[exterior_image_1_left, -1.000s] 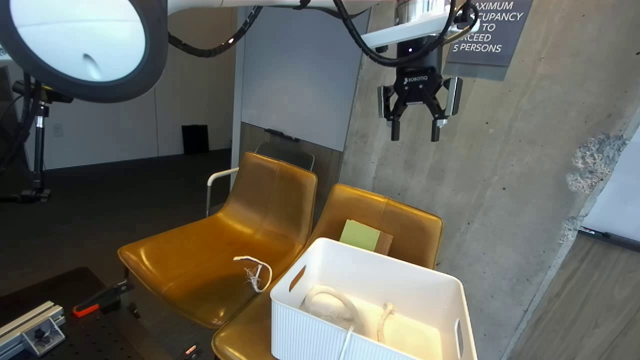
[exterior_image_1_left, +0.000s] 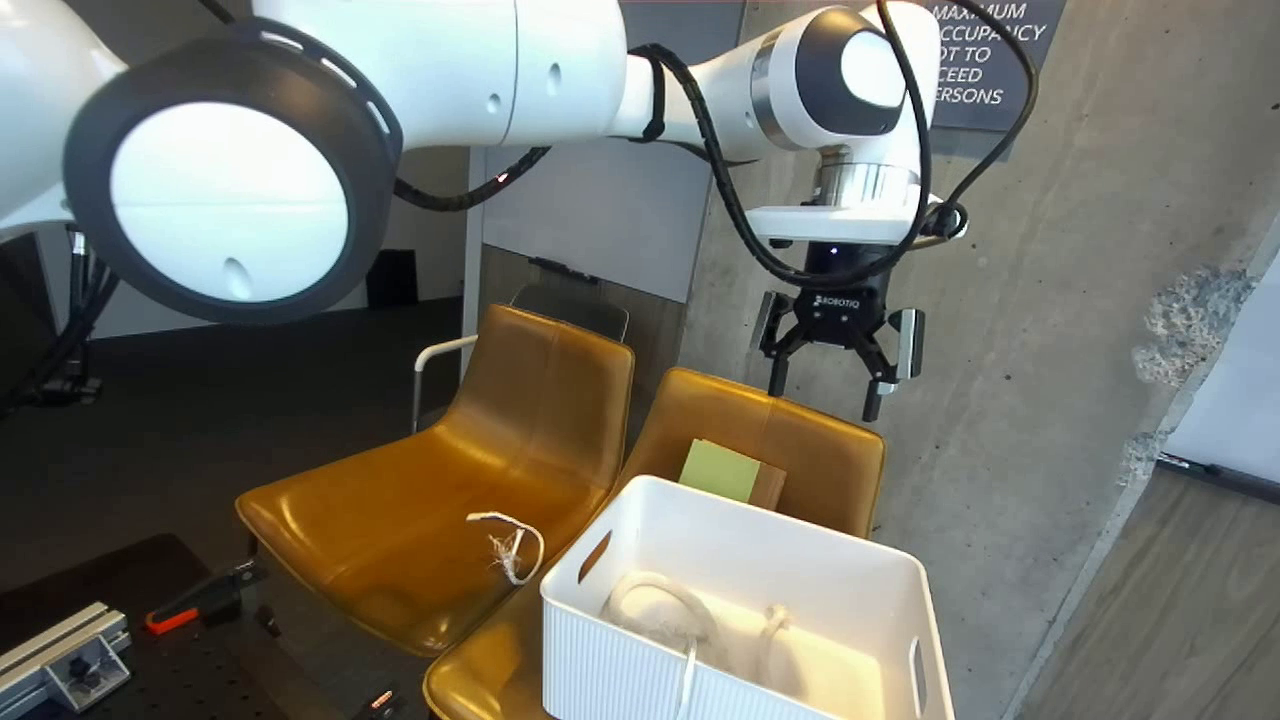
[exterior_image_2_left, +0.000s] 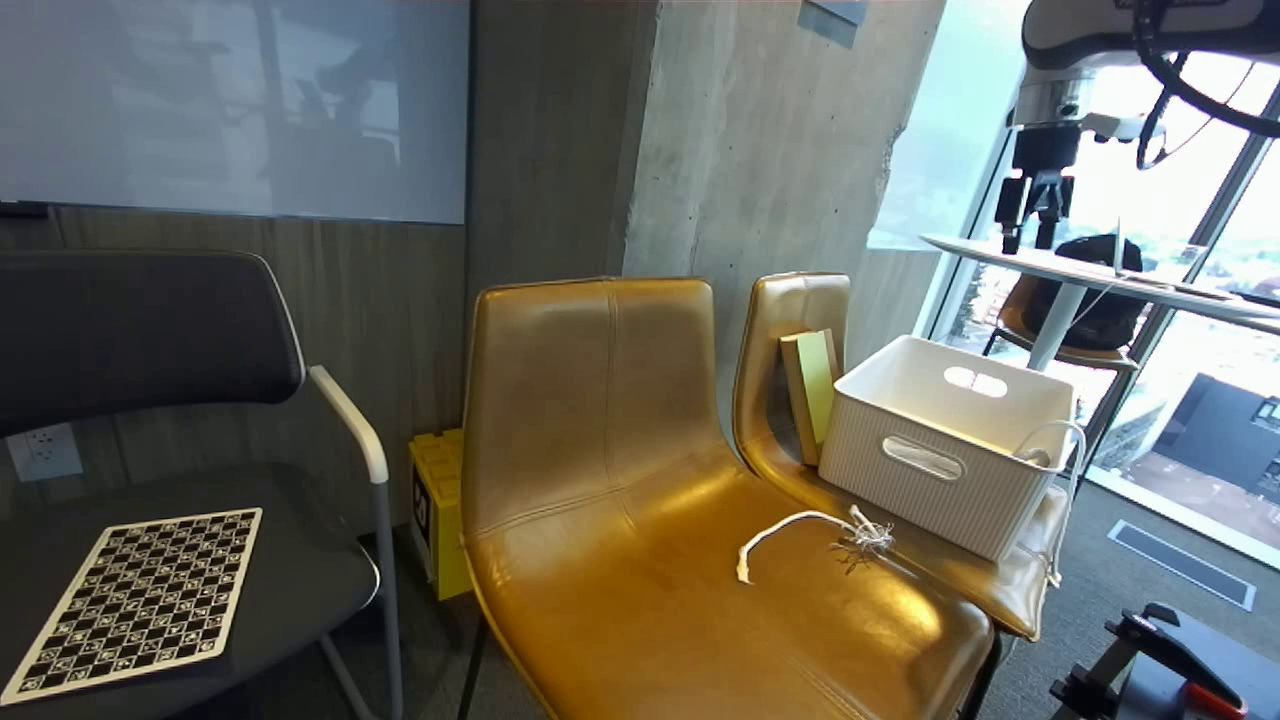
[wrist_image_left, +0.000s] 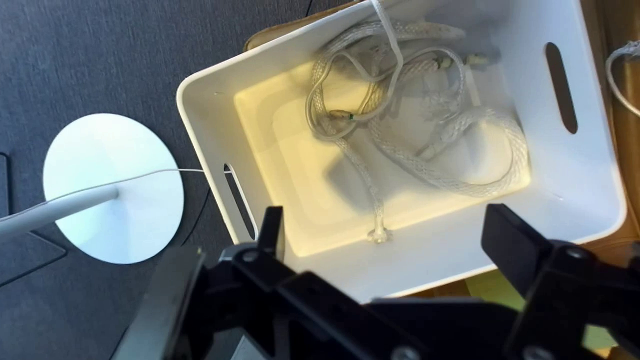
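Observation:
My gripper (exterior_image_1_left: 824, 406) hangs open above the white bin, pointing down, with nothing between its fingers. In the wrist view its two black fingertips (wrist_image_left: 274, 231) stand wide apart over the bin's near wall. The white bin (exterior_image_1_left: 744, 516) rests on the seat of a tan chair. Inside it lie coiled pale ropes or cables (wrist_image_left: 504, 150), one of them running out over the rim. A short frayed white rope (exterior_image_2_left: 798, 522) lies on the seat of the neighbouring tan chair (exterior_image_2_left: 600, 420), outside the bin.
A green-and-brown book or box (exterior_image_2_left: 813, 390) leans on the chair back behind the bin. A round white table base (wrist_image_left: 114, 156) stands on the floor beside the bin. A dark chair (exterior_image_2_left: 144, 348) holds a checkered board (exterior_image_2_left: 138, 600). Open air surrounds the gripper.
The arm and gripper have come down a good way towards the bin, and the gripper stays open. The bin and the rope on the chair have not moved.

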